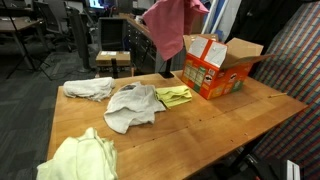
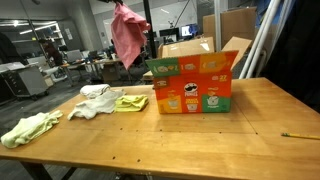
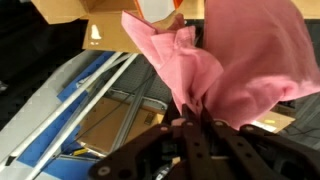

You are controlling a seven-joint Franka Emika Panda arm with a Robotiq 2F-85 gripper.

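A pink cloth [image 1: 170,24] hangs high above the back of the table, bunched at its top, which exterior view 1 cuts off. In the wrist view the pink cloth [image 3: 255,65] fills the space ahead of my gripper, which is shut on a gathered fold of it. On the table lie a crumpled grey cloth [image 1: 132,106], a yellow cloth [image 1: 174,96], a whitish cloth [image 1: 90,88] farther back and a pale cream cloth [image 1: 78,158] at the front left. An orange-red cardboard box [image 2: 195,92] with raised flaps stands to the right of the cloths.
A pencil [image 2: 302,136] lies at the table's right in exterior view 2. The wooden table [image 1: 190,135] is bare in front of the box. A dark stand and cables are at the lower right of exterior view 1.
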